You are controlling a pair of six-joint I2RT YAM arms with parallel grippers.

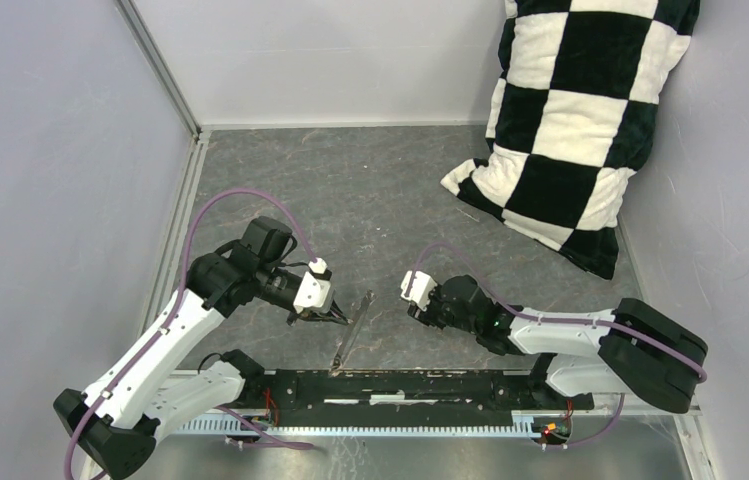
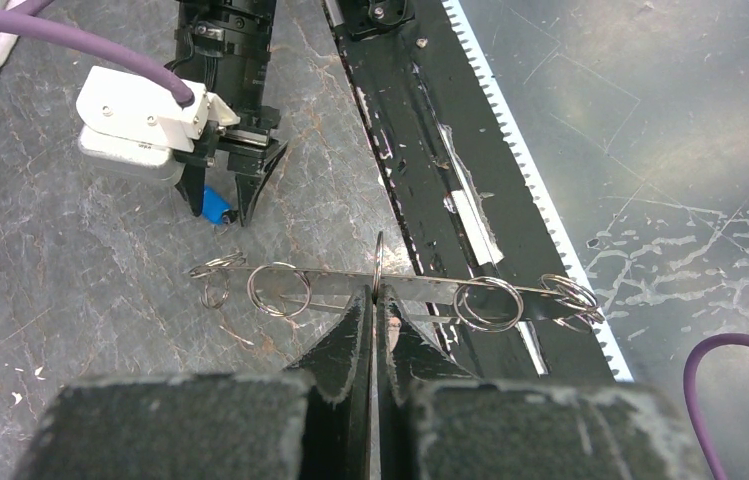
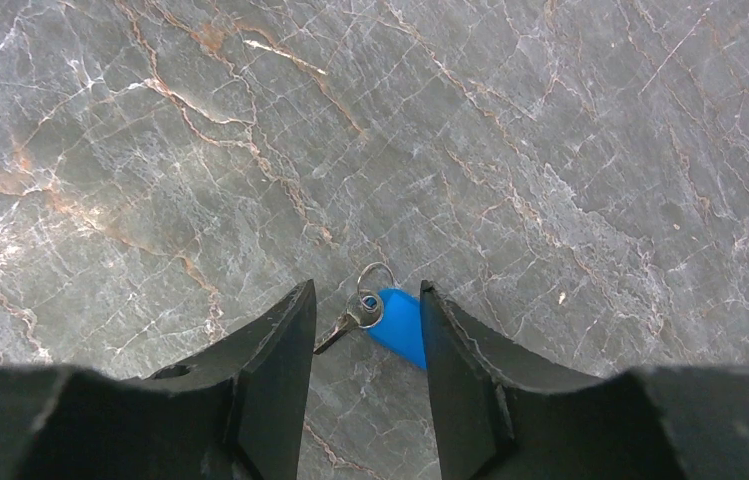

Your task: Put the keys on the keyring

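Note:
In the left wrist view my left gripper is shut on a long, thin metal strip [image 2: 420,288] at its upright middle ring. More wire rings hang along the strip and at its ends. From above, the strip [image 1: 353,335] runs slantwise beside the left fingertips. A blue-headed key [image 3: 398,325] lies on the grey surface, with a small wire ring [image 3: 375,264] and a dark metal piece at its head. My right gripper is open, its two fingers on either side of the key. The right finger hides part of the blue head.
A black-and-white checked cushion [image 1: 580,120] leans at the back right. Along the front edge runs a black rail [image 1: 400,388] with a white toothed strip. The back middle of the grey surface [image 1: 350,190] is clear.

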